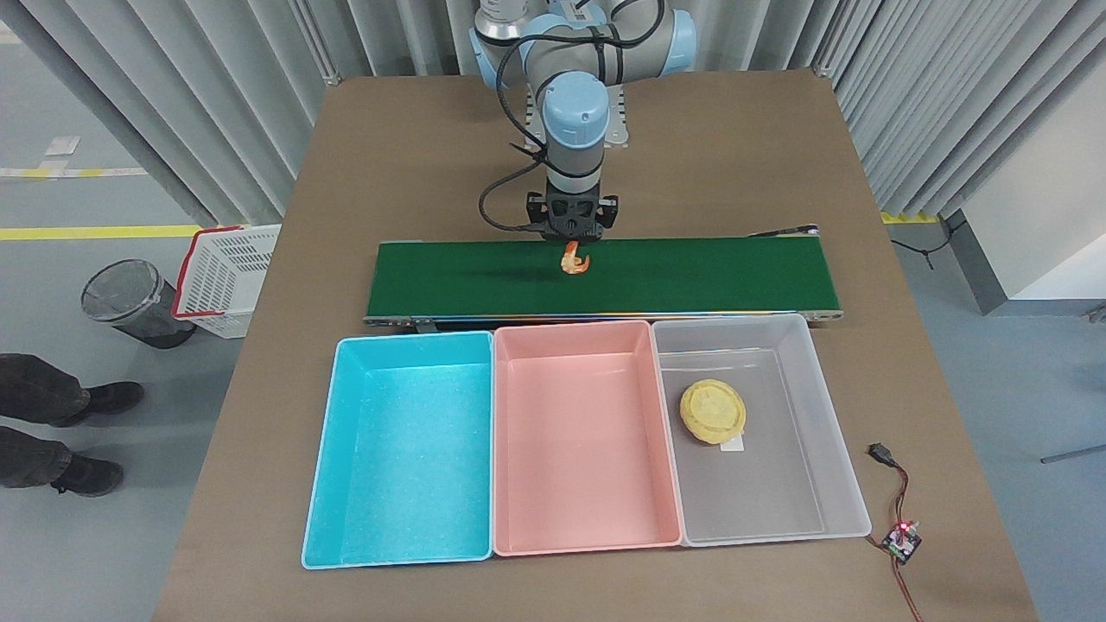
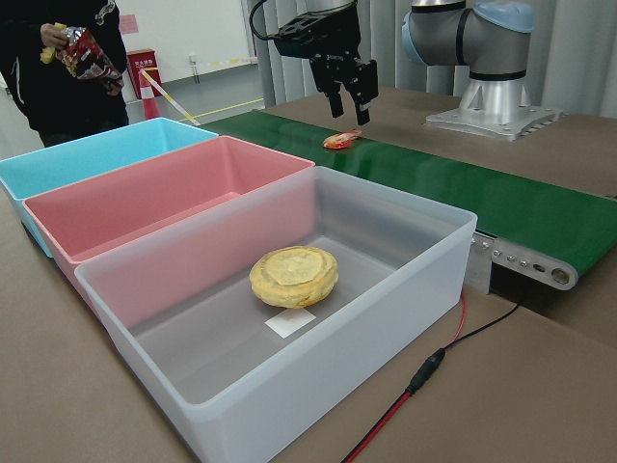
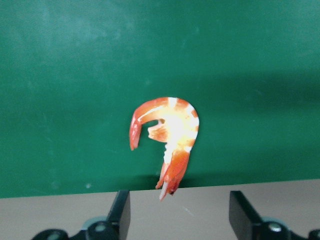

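A curled orange-and-white shrimp (image 1: 575, 261) lies on the green conveyor belt (image 1: 695, 271), near its back edge; the wrist view shows it (image 3: 172, 132) centred, tail toward the bottom. My gripper (image 1: 571, 223) hangs just behind and above it, fingers pointing down. In the wrist view the two fingers stand wide open at the bottom (image 3: 179, 215), with nothing held between them; the left view shows it (image 2: 348, 114) above the shrimp.
In front of the belt stand a blue bin (image 1: 397, 456), a pink bin (image 1: 586, 446) and a grey bin (image 1: 788, 477) holding a round yellow pastry (image 1: 712, 411). Wires with a small board (image 1: 900, 541) lie at the right. A person stands off the table's left side.
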